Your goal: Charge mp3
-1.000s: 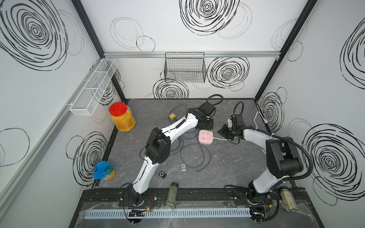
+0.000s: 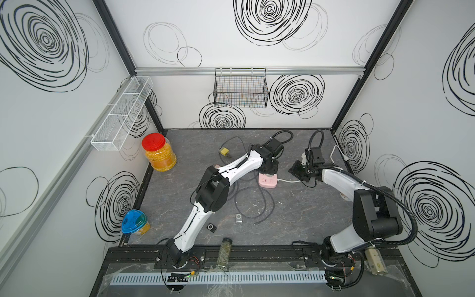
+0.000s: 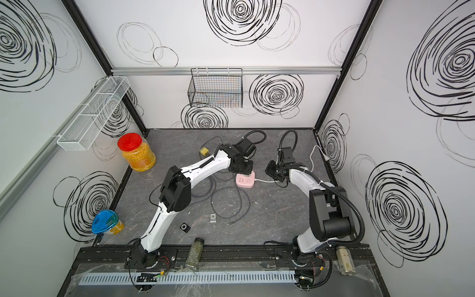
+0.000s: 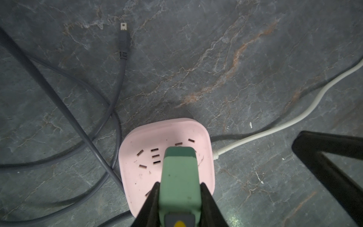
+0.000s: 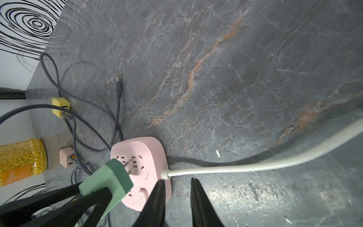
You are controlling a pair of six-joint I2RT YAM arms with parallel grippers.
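In the left wrist view, my left gripper is shut on a green adapter (image 4: 180, 166), held above the pink power strip (image 4: 136, 136). The right wrist view shows the green adapter's metal prongs (image 5: 130, 165) exposed over the strip's sockets. There my right gripper is part open with nothing visible between its fingers, just right of the strip and near its white cord (image 5: 234, 168). A grey cable ends in a small connector (image 4: 123, 43). On the table's front part lie a small silver device (image 2: 238, 217) and a small black device (image 2: 211, 227).
A yellow cube (image 5: 60, 106) and a pink block (image 5: 66, 157) lie among the cable loops. A red-lidded jar (image 2: 159, 153) and a blue-lidded tub (image 2: 134, 222) stand at the left. The table right of the front cable loop is clear.
Over the past second, my left gripper has moved slightly right and forward, covering the strip's back edge. The right arm has shifted a little right.
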